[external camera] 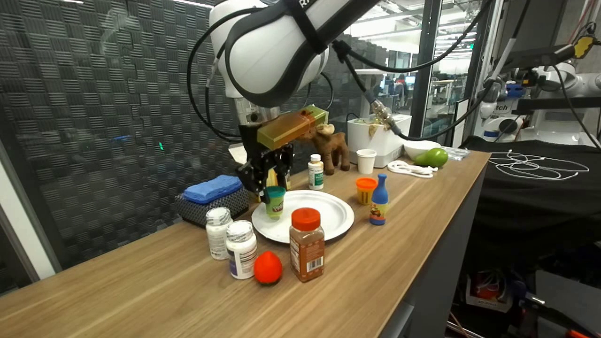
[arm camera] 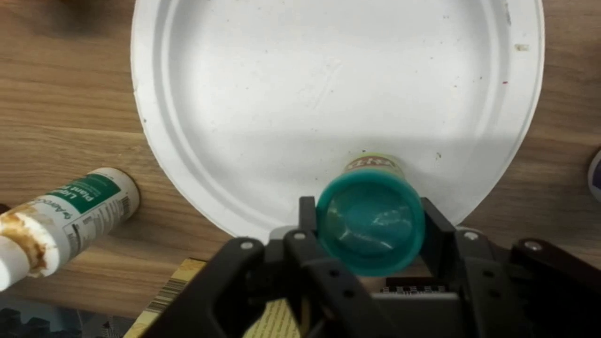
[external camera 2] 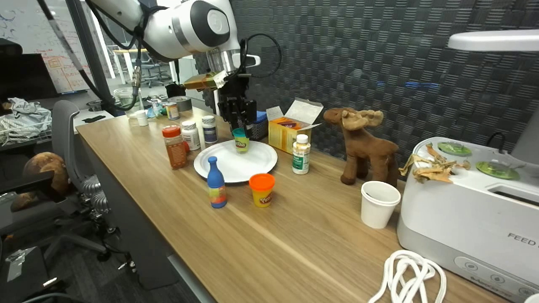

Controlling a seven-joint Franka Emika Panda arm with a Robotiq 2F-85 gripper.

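Note:
A small Play-Doh tub with a teal lid [arm camera: 370, 222] sits between the fingers of my gripper, which is shut on it near the lid. In exterior view 1 the green tub [external camera: 274, 207] is upright over the near-left part of the white plate [external camera: 332, 225]. From the other side, in exterior view 2, the same tub [external camera 2: 242, 144] appears over the plate's back part [external camera 2: 222, 174]; whether its base touches the plate I cannot tell. The gripper [external camera 2: 241, 126] points straight down above it.
Around the plate stand a red-capped spice jar [external camera: 307, 253], two white bottles [external camera: 241, 253], a red object [external camera: 267, 268], a blue bottle [external camera 2: 216, 184], an orange-lidded tub [external camera 2: 261, 189], a supplement bottle [external camera 2: 301, 156] and an open yellow box [external camera 2: 283, 134]. The table front is clear.

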